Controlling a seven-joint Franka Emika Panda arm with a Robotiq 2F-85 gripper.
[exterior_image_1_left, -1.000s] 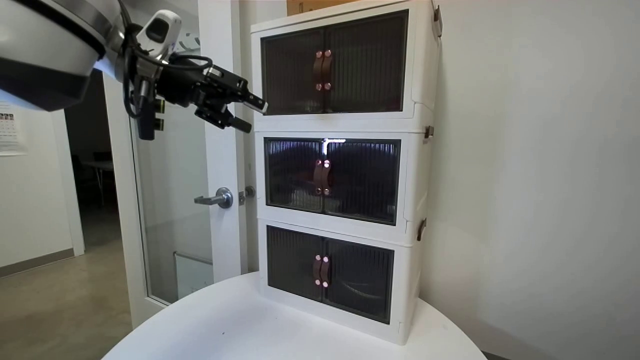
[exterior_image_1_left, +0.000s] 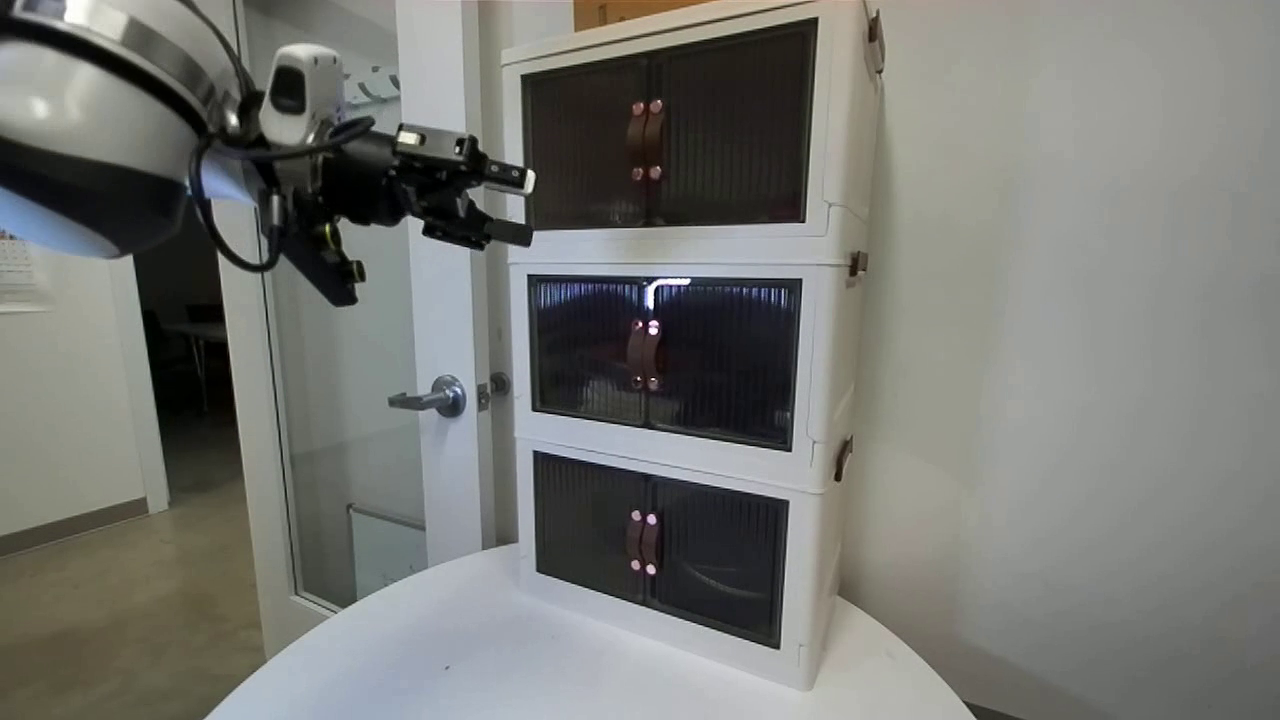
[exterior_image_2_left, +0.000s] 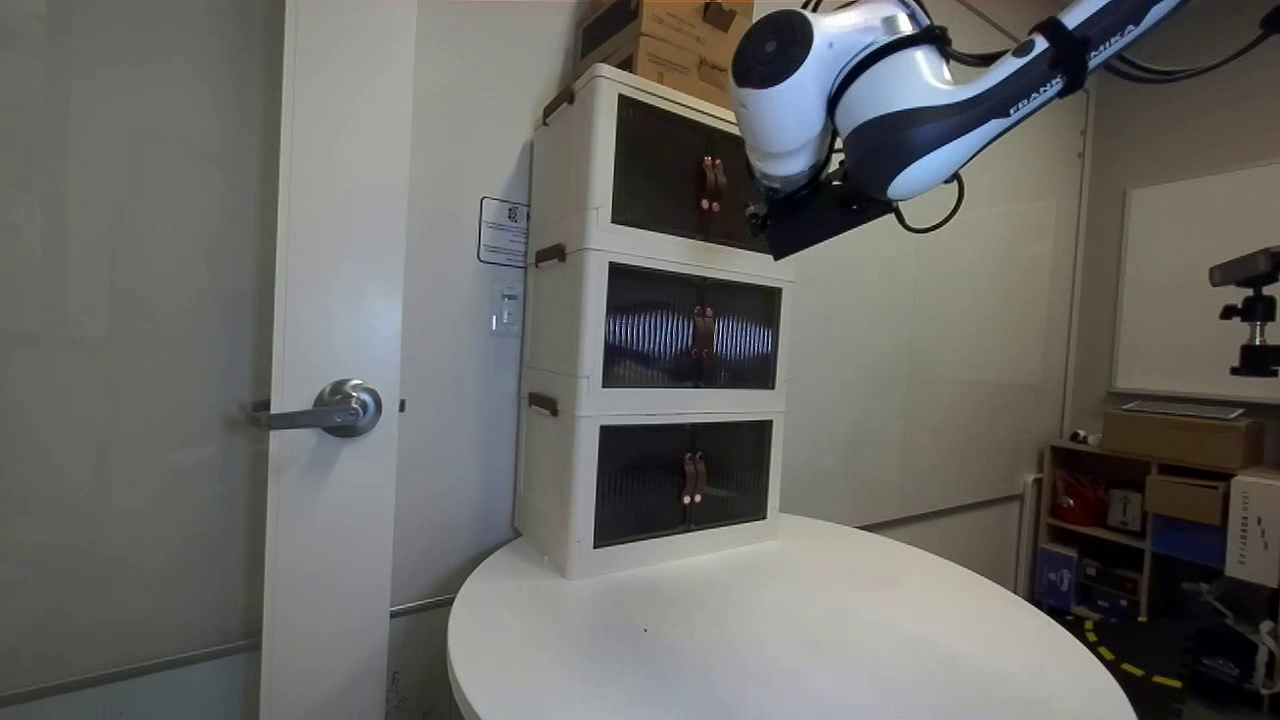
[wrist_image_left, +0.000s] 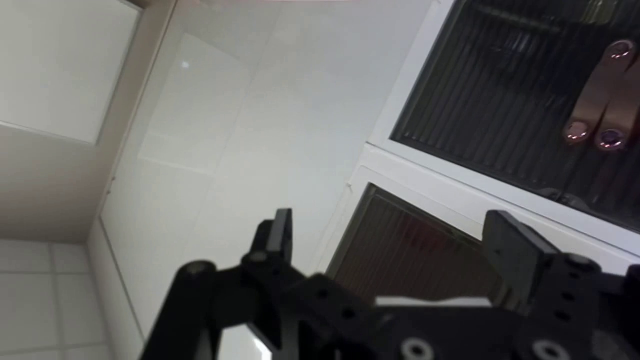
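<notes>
Three stacked white storage boxes form a cabinet (exterior_image_1_left: 672, 247) with dark ribbed double doors, all closed. Brown strap handles with pink studs sit at the middle of each level: top handles (exterior_image_1_left: 645, 142), middle handles (exterior_image_1_left: 645, 355), bottom handles (exterior_image_1_left: 644, 542). In exterior view 1 my gripper (exterior_image_1_left: 518, 206) is left of the top box near its lower corner, its fingers apart and nothing between them. From the wrist, the gripper stands open, with the dark doors beyond the fingers and one pair of strap handles (wrist_image_left: 606, 99) at upper right. In exterior view 2 the arm hides the fingertips.
The cabinet stands on a bare round white table (exterior_image_2_left: 768, 624). A glass door with a lever handle (exterior_image_1_left: 432, 396) is behind it on the left. Cardboard boxes (exterior_image_2_left: 672, 42) rest on top of the stack. The right wall (exterior_image_1_left: 1080, 300) leaves clear space beside the cabinet.
The wrist has rotated and levelled out, and the fingers now point more horizontally. The lower fingertip has shifted right and slightly up. The cabinet doors look the same.
</notes>
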